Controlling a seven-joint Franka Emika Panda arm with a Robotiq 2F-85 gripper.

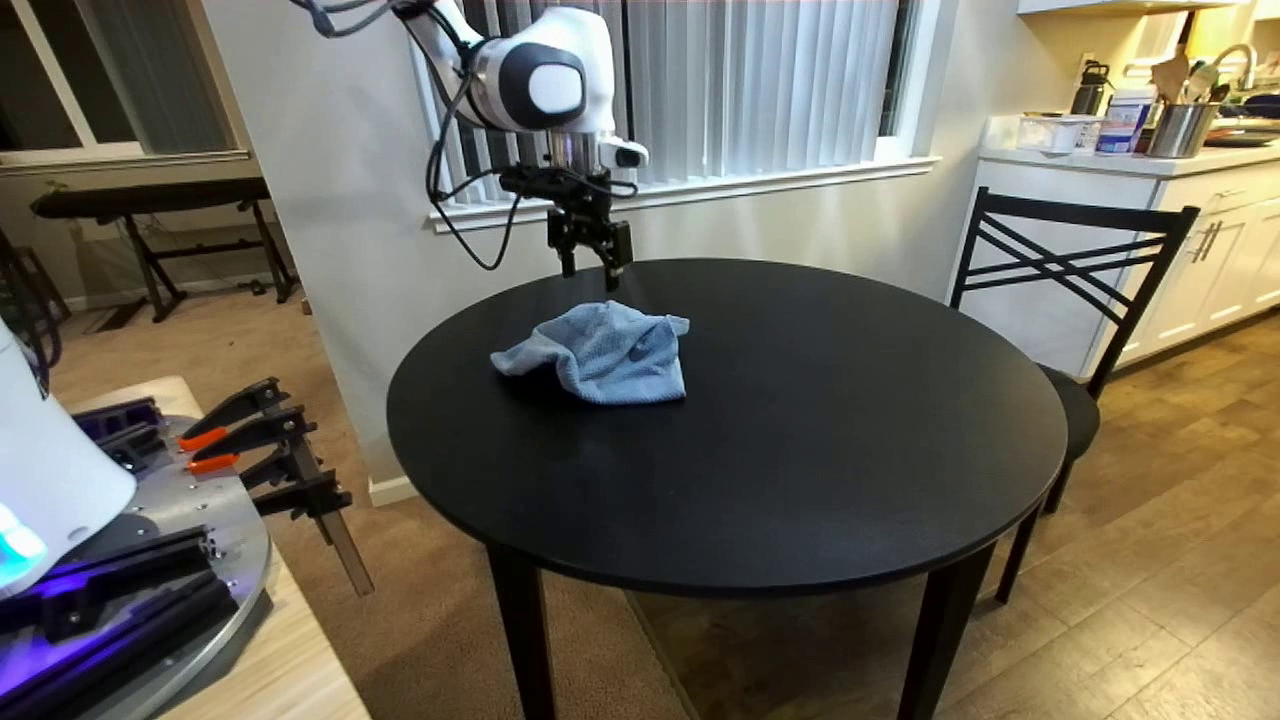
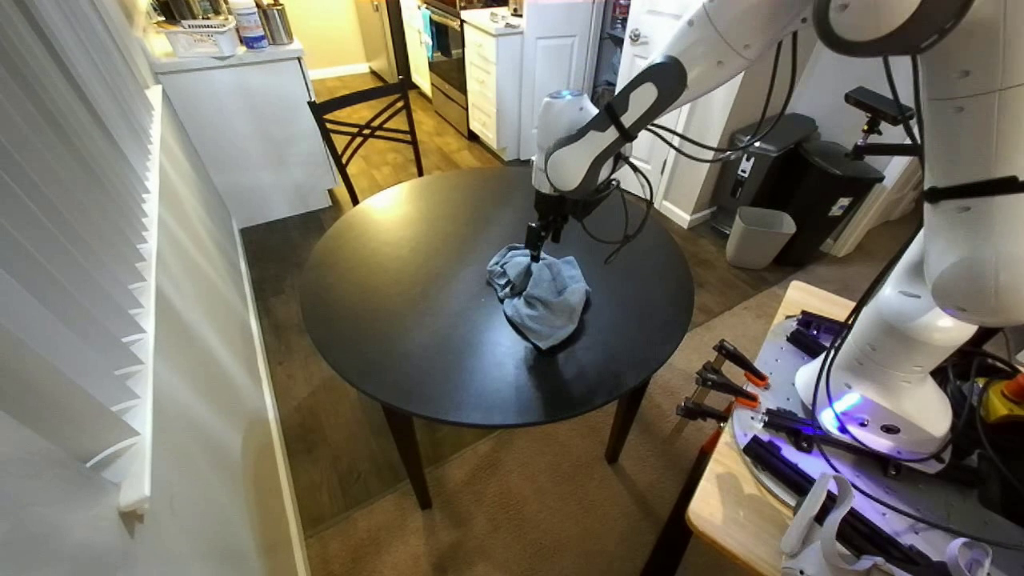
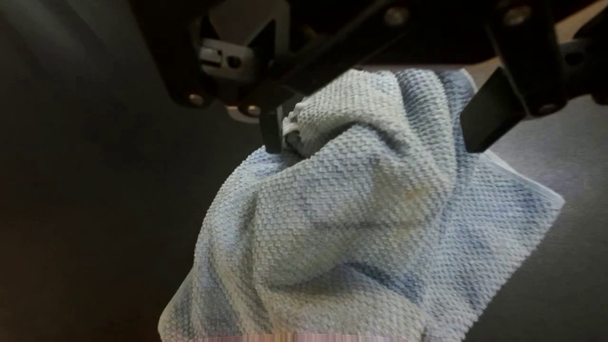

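A crumpled light-blue cloth (image 1: 614,354) lies on the round black table (image 1: 840,456), left of its middle in exterior view 1. My gripper (image 1: 589,278) hangs over the far side of the cloth, pointing down, its fingers apart. In the wrist view, the gripper stands open with its fingertips spread over the cloth's upper folds (image 3: 342,188), and nothing is clamped between them. Exterior view 2 has the gripper (image 2: 534,251) in front of part of the cloth (image 2: 547,302); whether it touches the fabric I cannot tell.
The rest of the tabletop is bare. A black chair (image 1: 1074,252) stands at the table's right side, and a window sill (image 1: 780,184) runs along the wall behind. Cables (image 2: 624,216) hang loosely from the arm.
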